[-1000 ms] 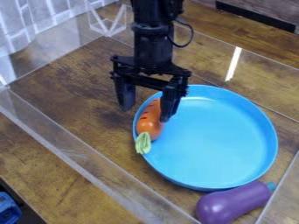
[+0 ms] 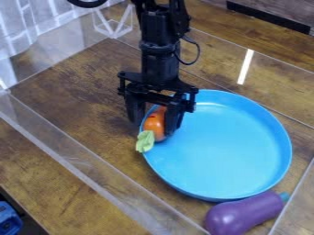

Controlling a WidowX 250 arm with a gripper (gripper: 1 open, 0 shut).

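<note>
My black gripper [image 2: 156, 114] is lowered over an orange toy carrot [image 2: 156, 128] with a pale green top, at the left edge of a blue plate [image 2: 223, 162]. Its fingers come down on either side of the carrot, which is partly hidden by them. Whether they grip it is not clear.
A purple eggplant [image 2: 243, 215] lies below the plate at the bottom right. Clear walls border the wooden surface [image 2: 73, 103] at the left. The surface left of the gripper is bare. A blue object [image 2: 6, 221] shows at the bottom left corner.
The gripper has come down around the carrot, now covering more of it. The plate and eggplant look unmoved.
</note>
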